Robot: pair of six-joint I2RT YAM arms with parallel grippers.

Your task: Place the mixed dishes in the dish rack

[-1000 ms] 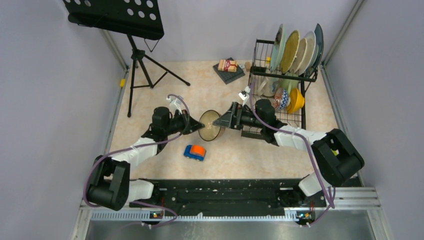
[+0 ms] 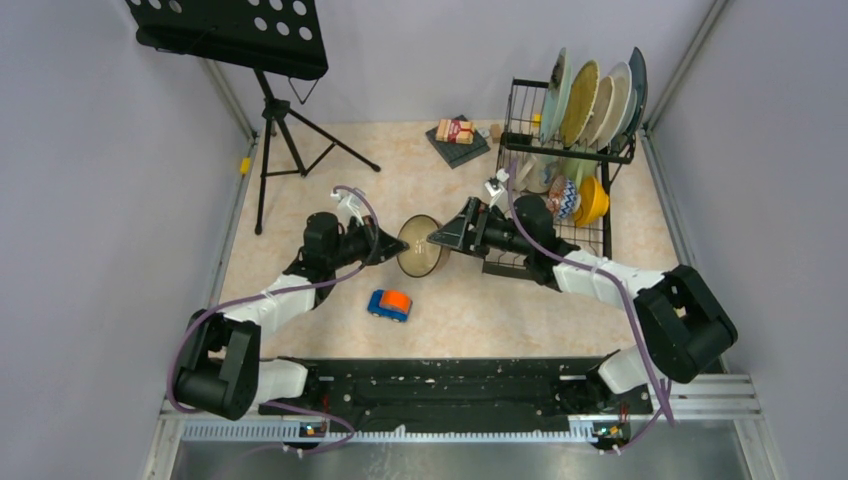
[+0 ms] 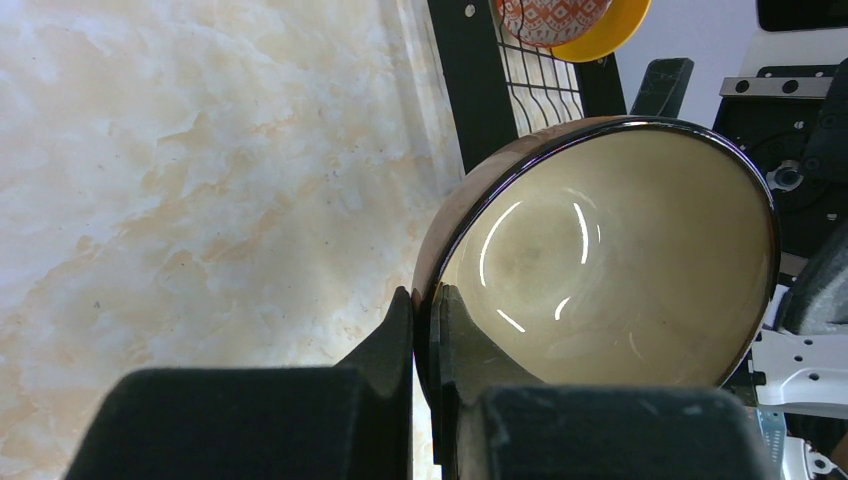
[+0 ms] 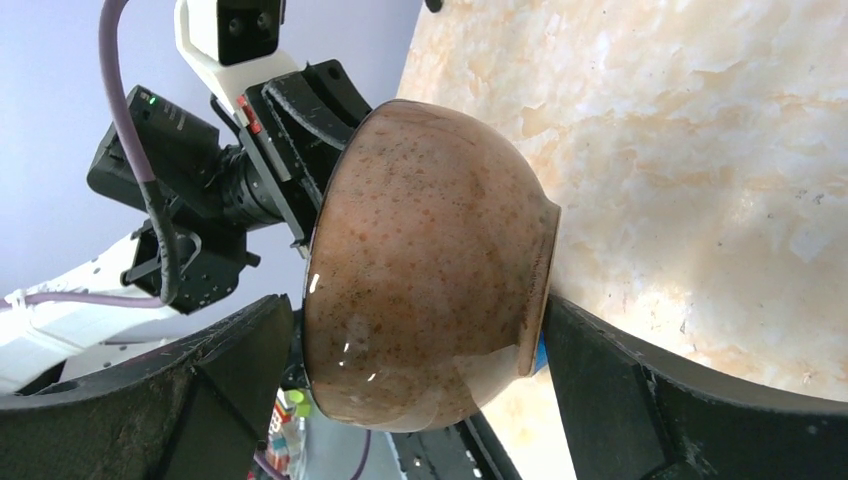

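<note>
A brown bowl with a beige inside (image 2: 422, 258) is held upright on its side between the two arms. My left gripper (image 2: 400, 246) is shut on its rim, as the left wrist view also shows. My right gripper (image 2: 440, 237) is open around the bowl's other side; in the right wrist view its fingers lie either side of the brown outside (image 4: 425, 260). The dish rack (image 2: 625, 152) holds several upright plates (image 2: 581, 100) above and bowls below, including a yellow one (image 2: 595, 203).
A blue and orange toy car (image 2: 390, 312) lies below the bowl. A music stand (image 2: 280, 113) stands at back left. A dark square board (image 2: 456, 155) with a small packet on it lies at the back. The front table area is mostly clear.
The right arm has shifted very slightly, its gripper still at the bowl. The left gripper and bowl look almost unchanged.
</note>
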